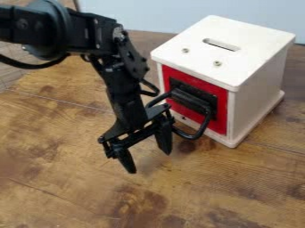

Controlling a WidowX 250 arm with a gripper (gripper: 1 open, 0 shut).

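A black robot gripper (148, 153) hangs open above the wooden table, its two fingers pointing down with nothing visible between them. It is just left and in front of a white box (252, 89) with a red front panel (222, 120), a slot and two screws on top. On the panel sits a black fitting (188, 98), with a black bar or tube extending from it behind the gripper; where that ends is hidden.
The wooden table (84, 187) is bare across the front and left. A pale wall runs behind it at the top.
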